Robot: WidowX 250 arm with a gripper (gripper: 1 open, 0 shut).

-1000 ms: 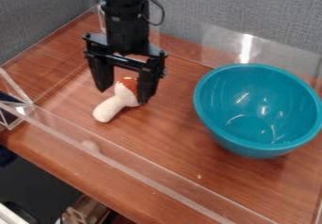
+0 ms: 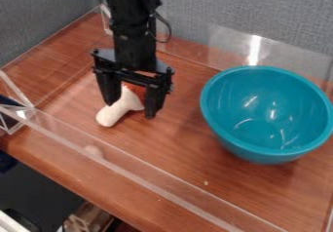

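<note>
A toy mushroom (image 2: 121, 105) with a white stem and red-orange cap lies on its side on the wooden table. My black gripper (image 2: 131, 96) is over it, open, its fingers down around the cap and upper stem, hiding much of the cap. I cannot tell whether they touch it.
A large teal bowl (image 2: 267, 124) stands to the right on the table (image 2: 182, 177). Low clear plastic walls edge the work area, with grey padded panels behind. The table is bare in front of the mushroom and behind it at left.
The gripper has come down a little over the mushroom, covering more of its red cap. The mushroom and bowl look unmoved.
</note>
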